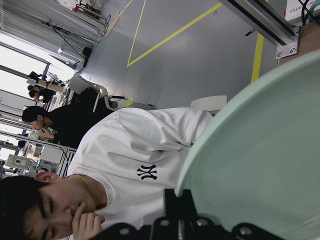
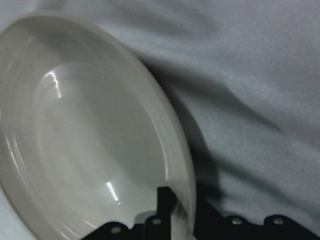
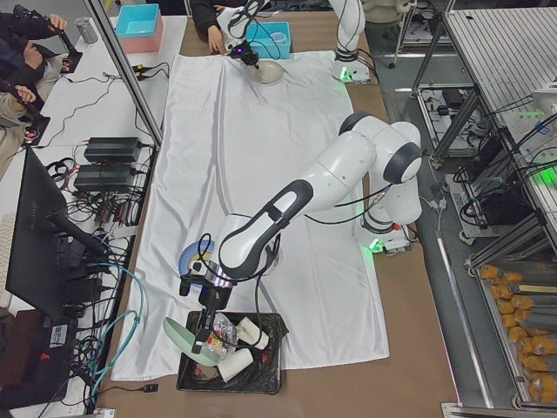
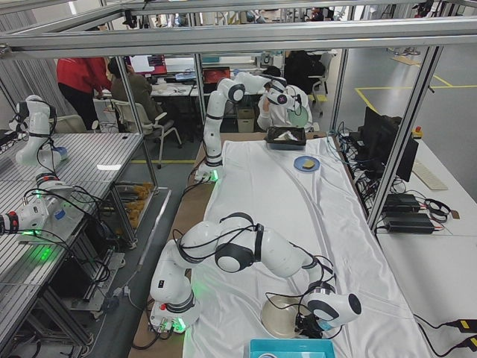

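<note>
A pale green plate (image 3: 181,340) is held tilted over the black bin (image 3: 273,366) by my left gripper (image 3: 202,338); in the left wrist view its rim runs down between the fingers. A cream oval dish (image 4: 276,319) lies on the white cloth at the other end, where my right gripper is at its rim, which stands between the fingers in the right wrist view; whether they press on it I cannot tell.
The bin holds white cups and crumpled wrapping. A blue plate (image 4: 314,163) with a yellow item lies near it. A blue basin (image 4: 291,347) stands beside the dish. The cloth's middle is clear. A person sits just beyond the bin.
</note>
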